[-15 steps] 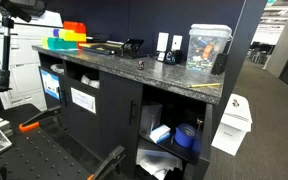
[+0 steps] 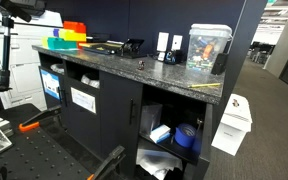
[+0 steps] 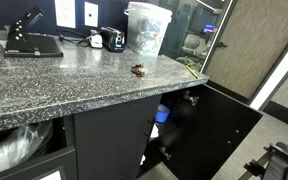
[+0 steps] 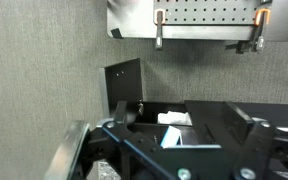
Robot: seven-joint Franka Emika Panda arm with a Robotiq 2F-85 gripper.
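In the wrist view my gripper is open, its two dark fingers wide apart at the bottom. The cabinet's open black door (image 4: pixel 122 88) stands beyond them, and white and blue items (image 4: pixel 171 118) show between the fingers, apparently below. The open compartment, at the right end of the dark counter in exterior view 1, holds a blue round item (image 2: pixel 185 134), a blue-and-white packet (image 2: pixel 159 133) and crumpled white material (image 2: pixel 158 162). I see nothing held. The gripper cannot be made out clearly in the exterior views.
On the speckled countertop (image 3: pixel 84 82) stand a clear tub (image 2: pixel 207 47), a black device (image 3: pixel 31 42) and small dark items (image 3: pixel 137 71). Coloured blocks (image 2: pixel 69 35) sit at the far left end. The open door (image 3: pixel 222 130) juts out. Carpet (image 4: pixel 64 70) lies clear.
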